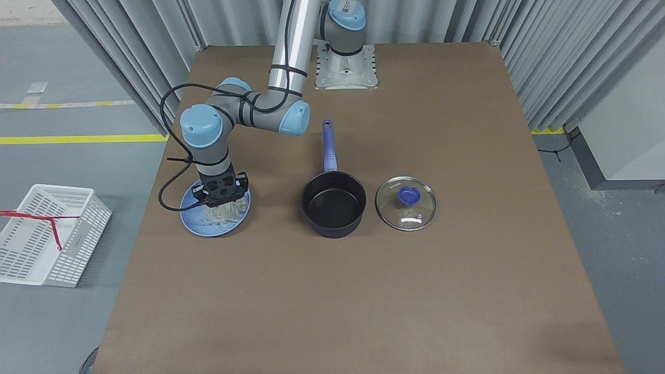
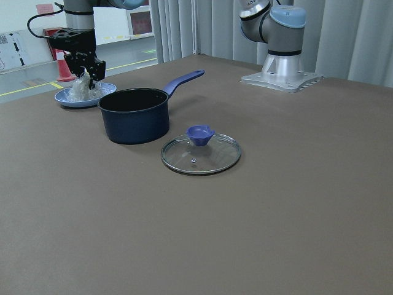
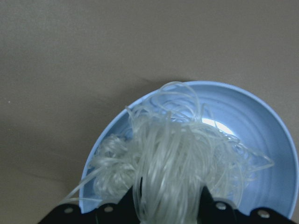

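Observation:
A light blue plate [image 1: 198,225] holds a loose heap of pale, translucent noodle-like strands [image 3: 205,154]. Over it, my gripper is down among the strands, with a thick bunch lying between its dark fingers; the fingertips are hidden by the strands, so whether they are shut on them I cannot tell. To the right of the plate stands a dark saucepan [image 1: 334,218] with a blue handle [image 1: 330,143] pointing back. Right of that, a glass lid [image 1: 396,212] with a blue knob [image 1: 409,195] lies on the table.
The front and right of the brown table [image 1: 374,299] are clear. The white robot base [image 1: 345,78] stands at the back. A white plastic basket [image 1: 75,249] sits on the floor left of the table.

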